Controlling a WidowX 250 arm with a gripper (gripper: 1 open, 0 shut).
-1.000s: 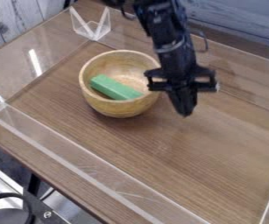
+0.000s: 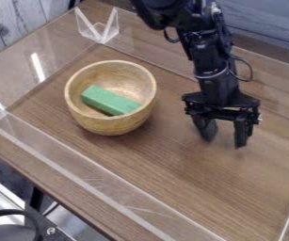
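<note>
My black gripper [image 2: 222, 120] hangs low over the wooden table at the right of centre, its two dark fingers apart, with nothing visible between them. Left of it a round wooden bowl [image 2: 134, 117] stands upright, holding a green block [image 2: 109, 100].
The bare table [image 2: 159, 188] is clear in front and to the right. A clear plastic piece [image 2: 99, 26] is at the back left. A dark ring-shaped object [image 2: 15, 226] shows at the bottom left corner.
The bowl, right beside my gripper a second ago, now stands further left, apart from it. My gripper has shifted to the right.
</note>
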